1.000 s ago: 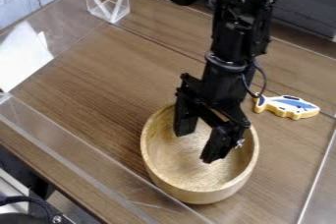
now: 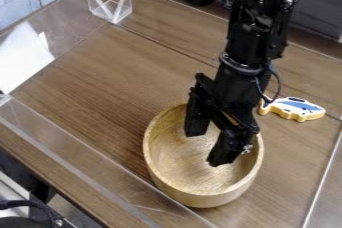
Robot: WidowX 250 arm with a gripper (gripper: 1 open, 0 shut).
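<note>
The black gripper (image 2: 211, 134) hangs open over a round wooden bowl (image 2: 190, 177), its fingers reaching down inside the rim on the upper part of the bowl. Nothing shows between the fingers, and the bowl's interior looks empty where visible. A small toy fish (image 2: 293, 108), yellow, white and blue, lies on the table to the right behind the bowl, partly beside the arm.
The wooden table (image 2: 94, 92) is clear to the left of the bowl. A clear folded holder (image 2: 110, 7) stands at the back left, a white sheet (image 2: 20, 60) lies at the left edge, and transparent strips run along the front edge.
The gripper and arm have shifted very slightly upward and to the right over the bowl. The bowl and toy fish look unmoved.
</note>
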